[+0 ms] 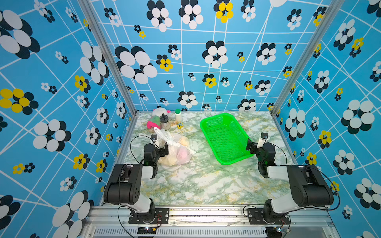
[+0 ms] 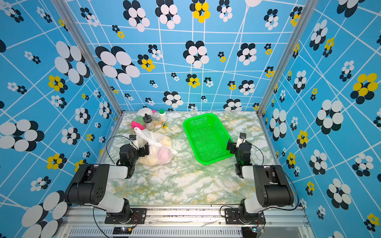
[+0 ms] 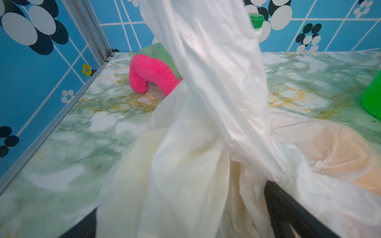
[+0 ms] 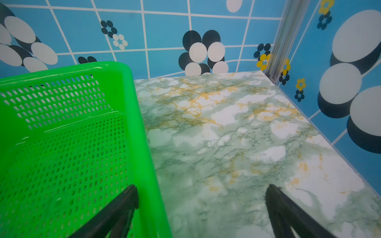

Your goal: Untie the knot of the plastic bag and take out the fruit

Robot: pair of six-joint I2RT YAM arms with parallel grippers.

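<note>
A thin white plastic bag (image 1: 177,150) lies left of centre on the table, with pale yellow, pink and orange shapes of fruit showing through it. Its twisted upper part (image 3: 222,79) stands up close to the left wrist camera; the knot itself cannot be made out there. My left gripper is open at the bag's left side, its fingers wide apart with loose plastic in view between them. Over at the basket's right rim, my right gripper is open. Its left finger (image 4: 123,210) overlaps the green basket (image 4: 139,130), and between its fingers nothing is held.
The empty green basket (image 2: 204,158) occupies the middle right. Behind the bag stand a dark-topped jar (image 1: 164,122), a green-capped white bottle (image 1: 178,115) and a pink and green plush (image 3: 152,71). The front of the table and the strip right of the basket are clear.
</note>
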